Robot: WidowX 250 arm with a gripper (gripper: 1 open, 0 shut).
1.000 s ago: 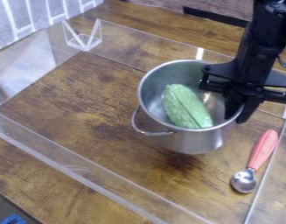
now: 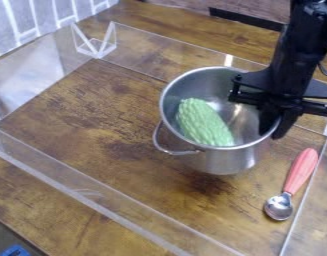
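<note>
A steel pot (image 2: pixel 222 160) with a side handle stands right of centre. Inside it rests a bumpy pale green vegetable (image 2: pixel 202 123), like a bitter melon or corn cob. My black gripper (image 2: pixel 270 118) is at the pot's right rim, pointing down; its fingertips are partly hidden by the rim. It looks shut, with nothing visible between its fingers. An ice-cream scoop (image 2: pixel 295 181) with a pink handle lies to the right of the pot.
Clear plastic walls (image 2: pixel 86 200) border the wooden work surface (image 2: pixel 79 120). The left part of the surface is bare. A blue object (image 2: pixel 14 250) shows at the lower left corner.
The green vegetable in the pot has shifted and turned slightly since a second ago. My arm shifted only very slightly at the pot's right rim.
</note>
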